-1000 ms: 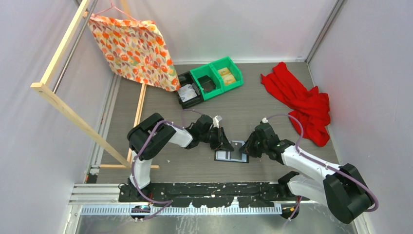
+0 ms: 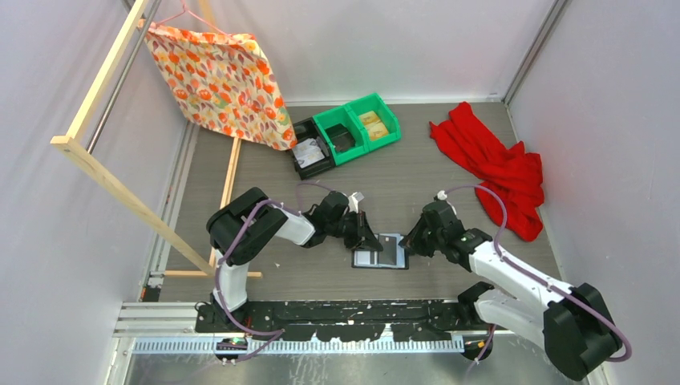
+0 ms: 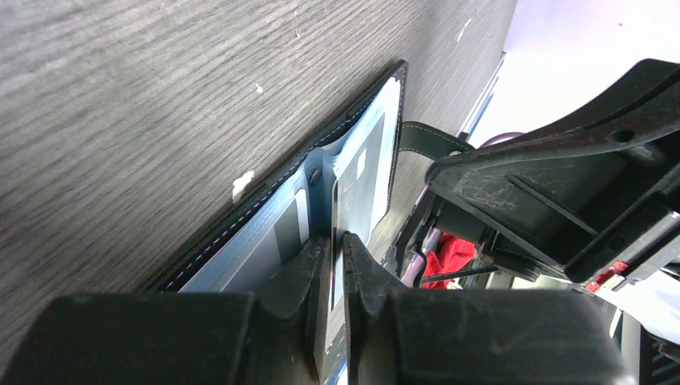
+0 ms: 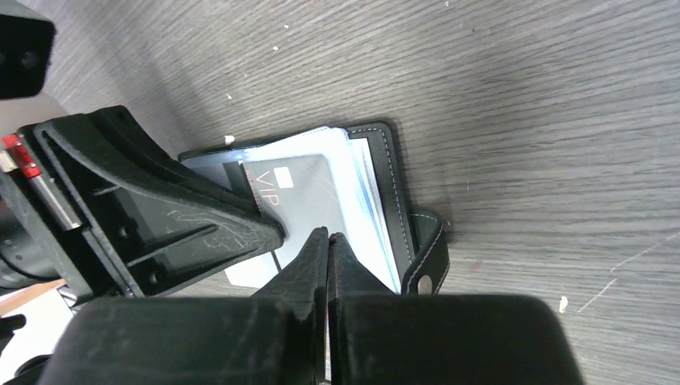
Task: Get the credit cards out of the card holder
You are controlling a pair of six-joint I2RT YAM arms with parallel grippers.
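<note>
The black card holder [image 2: 387, 255] lies open on the table, its clear sleeves holding cards, one marked VIP [image 4: 297, 192] in the right wrist view. My left gripper [image 2: 369, 245] is over the holder's left part; in the left wrist view its fingertips [image 3: 353, 249] are at the edge of a card [image 3: 361, 184], narrowly apart, and whether they grip it I cannot tell. My right gripper [image 2: 405, 243] is at the holder's right side, shut, its fingertips [image 4: 317, 249] low over the right end of the sleeves with nothing visible between them.
Green bins [image 2: 358, 108] and a black bin [image 2: 317, 167] stand at the back. A red cloth [image 2: 489, 168] lies at the right. A patterned cloth [image 2: 216, 80] hangs on a wooden frame at the left. Table around the holder is clear.
My right arm has shifted slightly right and toward the front. Its gripper closed at the right end of the holder's clear sleeves but caught nothing between its fingers. My left gripper and the holder have barely moved.
</note>
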